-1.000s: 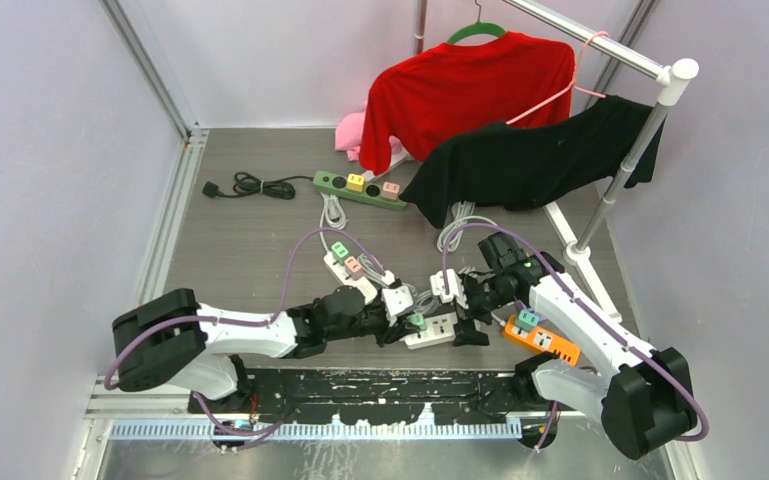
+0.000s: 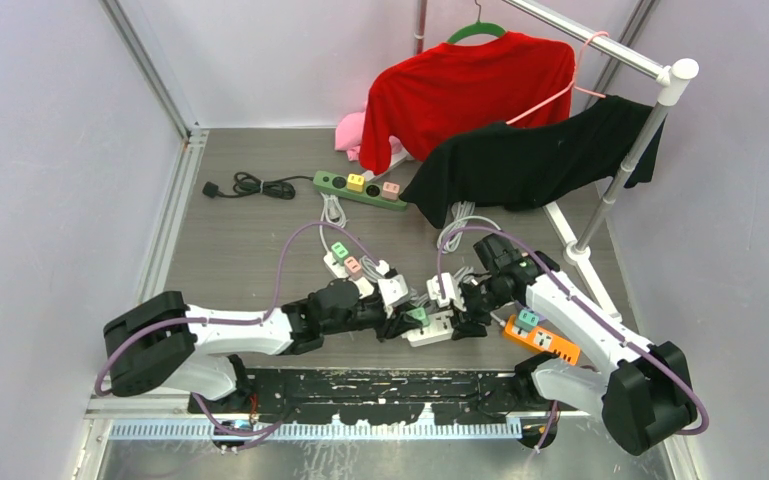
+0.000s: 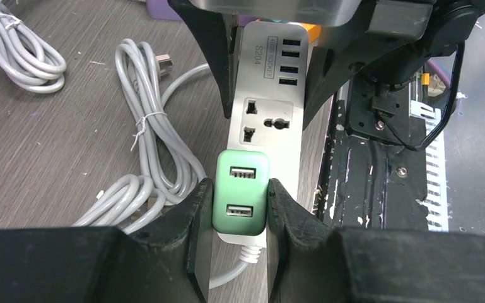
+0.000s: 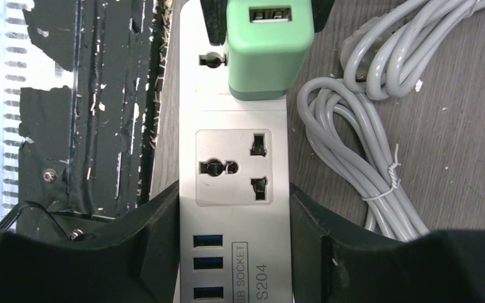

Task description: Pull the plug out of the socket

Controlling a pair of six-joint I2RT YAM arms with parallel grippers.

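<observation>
A green USB plug [image 3: 240, 189] sits on the end of a white power strip [image 3: 265, 88] marked S204. My left gripper is shut on that plug, gripping it from both sides. My right gripper is shut on the strip's body near its USB ports, beside an uncovered socket. In the top view the two grippers [image 2: 407, 318] face each other low at the front middle of the floor board.
An orange strip [image 2: 550, 345] lies to the right, another white strip [image 2: 338, 268] with plugs and a green strip [image 2: 330, 183] farther back. Coiled cables lie around. Shirts [image 2: 470, 95] hang from a rack at the back right. The board's left part has a coiled black power cord at the back.
My left gripper has shifted slightly up. My right gripper has moved very little.
</observation>
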